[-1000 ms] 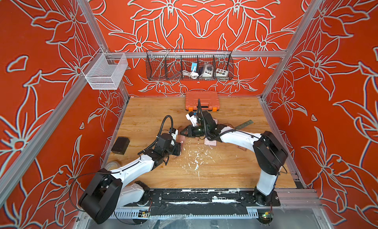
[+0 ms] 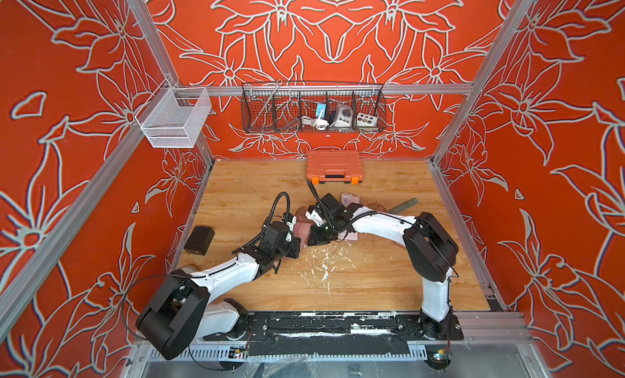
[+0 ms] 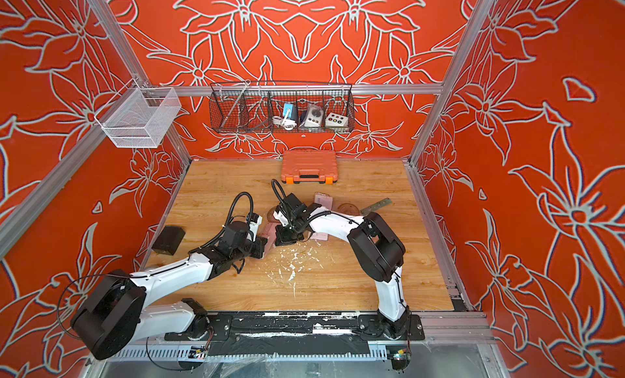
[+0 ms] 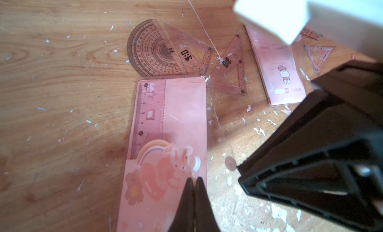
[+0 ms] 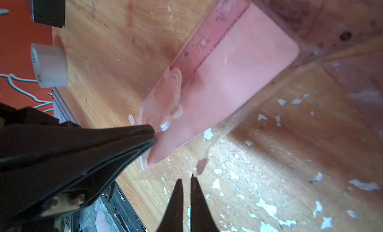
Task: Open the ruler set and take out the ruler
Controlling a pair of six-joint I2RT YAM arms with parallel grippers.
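In the left wrist view, the pink ruler set (image 4: pixel 183 112) lies in a clear plastic sleeve, with a pink ruler (image 4: pixel 149 116) along its left side. My left gripper is shut over the set's rabbit-printed lower part; whether it pinches any film is hard to see. Film from the clear sleeve (image 5: pixel 235 116) stretches beside the set to my right gripper, whose fingers are closed on its thin edge. A protractor (image 4: pixel 157 48) and clear triangles (image 4: pixel 233 68) show at the set's far end. In the top left view, the arms partly hide the set.
A second pink packet (image 4: pixel 281 72) lies to the right. White flakes (image 2: pixel 325 267) litter the table front. A dark block (image 2: pixel 199 240) sits left, an orange case (image 2: pixel 334 166) at the back, and a metal ruler (image 2: pixel 403 205) right. The back-left tabletop is clear.
My right gripper has moved down and a little toward the front, still close beside the left gripper. The left arm has shifted only slightly.
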